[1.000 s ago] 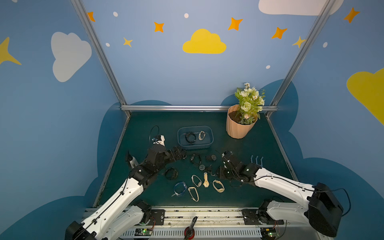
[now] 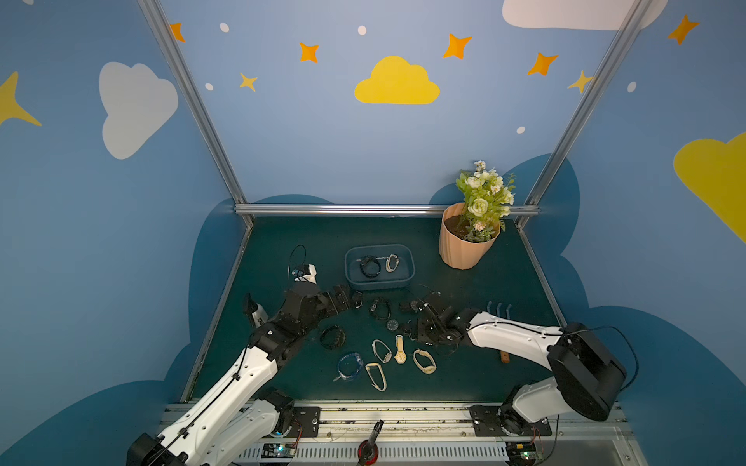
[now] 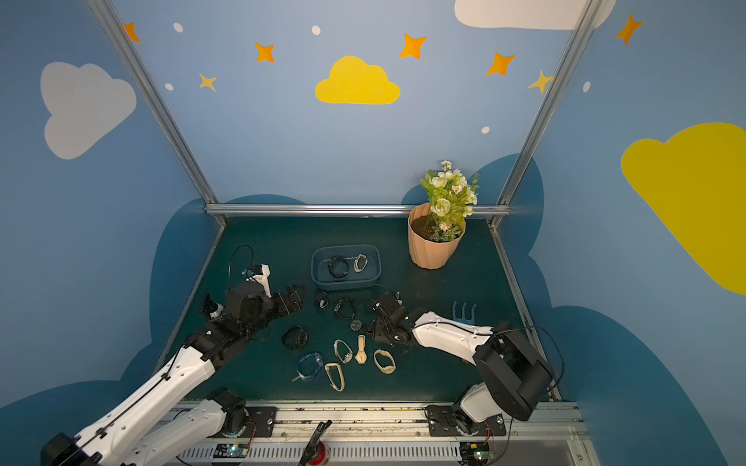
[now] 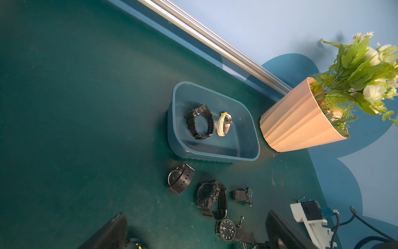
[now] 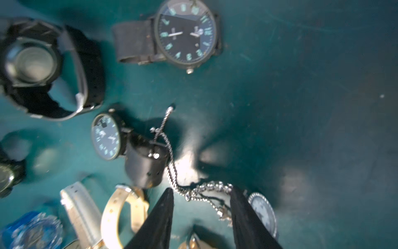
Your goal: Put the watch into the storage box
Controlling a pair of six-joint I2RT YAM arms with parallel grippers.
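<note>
The blue storage box (image 4: 176,143) holds a black watch (image 4: 190,123) and a pale watch (image 4: 221,127). My left gripper (image 2: 344,297) is open, left of the box's near side, with empty space between its widely spread fingers. Below and between the parted fingertips of my right gripper runs a silver chain (image 5: 174,176); a round white dial (image 5: 264,212) shows beside the right finger. Whether the fingers touch the chain I cannot tell. Left of it lies a black-strapped watch (image 5: 106,137). Farther up rests a dark round watch (image 5: 185,32).
Several more watches lie near the table's front, among them a gold watch (image 2: 400,349), a blue watch (image 2: 349,366) and a black watch (image 2: 332,338). A flower pot (image 2: 462,248) stands right of the box. Bare table lies left of the box.
My right gripper has moved left over the dark watches, and its arm has swung in from the right. The left gripper has drawn slightly back to the left. The box is unmoved.
</note>
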